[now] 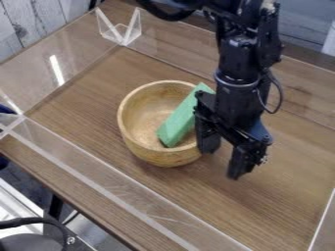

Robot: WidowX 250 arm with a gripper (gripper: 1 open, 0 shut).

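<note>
A wooden bowl (pixel 139 114) sits left of centre on the wooden table, holding a green elongated object (pixel 182 117). My black gripper (pixel 230 149) hangs just to the right of the bowl, low over the table and close against the bowl's right side, its fingers apart. I see nothing held between them. The arm partly hides the bowl's right rim.
A clear plastic V-shaped piece (pixel 119 26) stands at the back left. Cables lie in the bottom left corner. The table (pixel 157 206) is clear in front of the bowl and to its left.
</note>
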